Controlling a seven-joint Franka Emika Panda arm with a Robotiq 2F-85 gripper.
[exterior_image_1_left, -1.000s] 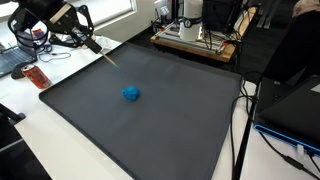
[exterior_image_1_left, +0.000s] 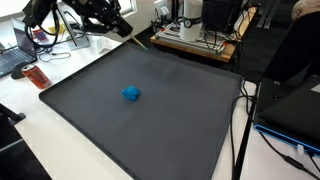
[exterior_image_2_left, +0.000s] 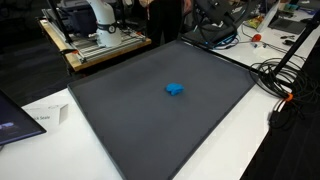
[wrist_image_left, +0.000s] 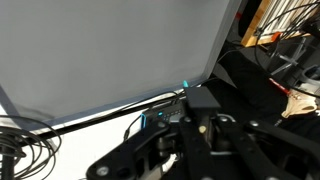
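A small blue object (exterior_image_1_left: 131, 93) lies on the dark grey mat (exterior_image_1_left: 150, 130), near its middle; it also shows in exterior view 2 (exterior_image_2_left: 174, 88). Over the mat's far side, my gripper (exterior_image_1_left: 122, 32) is shut on a thin, pale stick (exterior_image_1_left: 138, 43) that slants out from its tip. Stick and gripper are well apart from the blue object. In the wrist view the gripper is dark, and the stick is hard to make out there. Exterior view 2 shows only part of the dark arm at the top, with the fingertips not clear.
An orange-red can (exterior_image_1_left: 37, 77) stands by the mat's left corner. Loose black cables (exterior_image_2_left: 285, 85) lie beyond one side of the mat. Past its far edge is a wooden surface (exterior_image_1_left: 205, 45) with white equipment. Most of the mat is bare.
In exterior view 1 my gripper has moved right and away toward the mat's far edge, carrying the stick farther from the blue object. The blue object has stayed put.
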